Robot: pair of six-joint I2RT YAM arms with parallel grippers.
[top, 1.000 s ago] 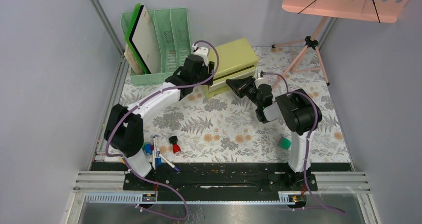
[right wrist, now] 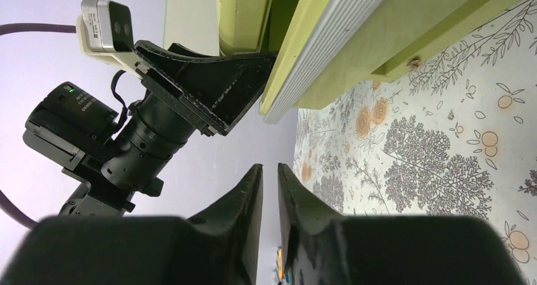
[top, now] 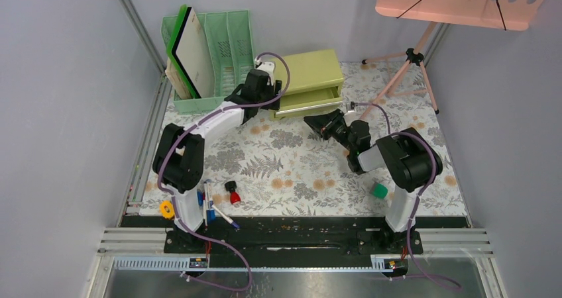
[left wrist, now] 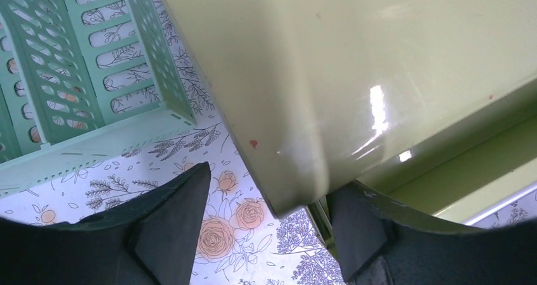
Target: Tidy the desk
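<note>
The yellow-green drawer box (top: 306, 73) stands at the back, its drawer (top: 308, 99) pulled partway out; the part of the drawer that shows looks empty. At its front left corner is my left gripper, part open, with one finger (left wrist: 364, 228) against the gap behind the drawer front and the other (left wrist: 168, 215) over bare desk. In the right wrist view, the left gripper's black finger (right wrist: 234, 85) reaches behind the drawer front (right wrist: 316, 50). My right gripper is in front of the drawer, slightly open, nothing between its fingertips.
A green rack (top: 230, 53) with a green-edged board (top: 193, 49) stands left of the box. Pens (top: 224, 214), a red-and-black item (top: 232, 192), yellow tape (top: 166, 209) and a green block (top: 379, 191) lie near the front. A pink stand (top: 397, 79) is at right. The middle is clear.
The drawer has come out from nearly closed toward the front. My left arm has shifted slightly at the box corner, and my right gripper has moved a little rightward and toward the front.
</note>
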